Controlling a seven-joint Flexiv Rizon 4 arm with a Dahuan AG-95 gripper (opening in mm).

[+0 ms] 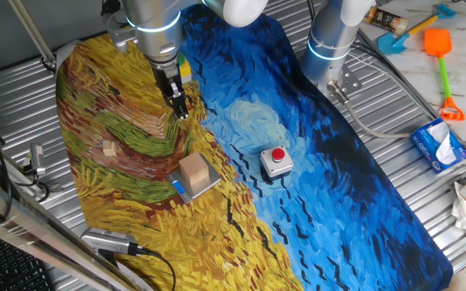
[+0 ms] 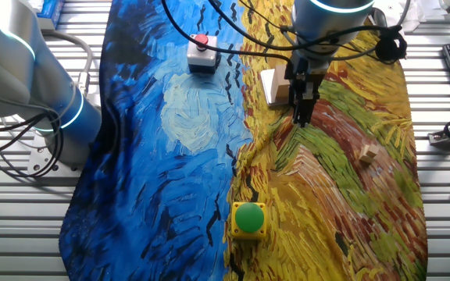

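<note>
My gripper (image 1: 182,115) (image 2: 301,122) points down over the yellow and green part of the painted mat. Its black fingers look close together, and nothing shows between them; whether they are fully closed is unclear. A large wooden block (image 1: 194,170) stands on a small flat scale (image 1: 203,184) toward the front of exterior view 1, apart from the fingertips. In exterior view 2 the arm partly covers that block (image 2: 281,82). A smaller wooden block (image 1: 109,148) (image 2: 369,152) lies alone on the brown and green stripes.
A grey box with a red button (image 1: 277,162) (image 2: 202,53) stands on the blue half. A yellow box with a green button (image 2: 248,220) sits near the colour border, partly behind the arm in exterior view 1. Much of the mat (image 2: 155,226) is clear. Cables hang across exterior view 2.
</note>
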